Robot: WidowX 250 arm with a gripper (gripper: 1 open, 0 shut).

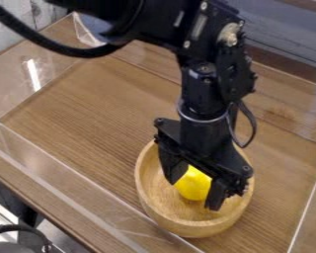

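Observation:
My black gripper (200,168) points down into a round wooden bowl (185,219), its open fingers around a yellow object (193,183) that sits in the bowl. The gripper partly hides the yellow object, so whether the fingers touch it cannot be told.
The wooden table (95,119) is clear to the left of the bowl and to its right. Clear strips or edges run along the table's front left and right. A wall stands at the back, and dark cables show at the lower left.

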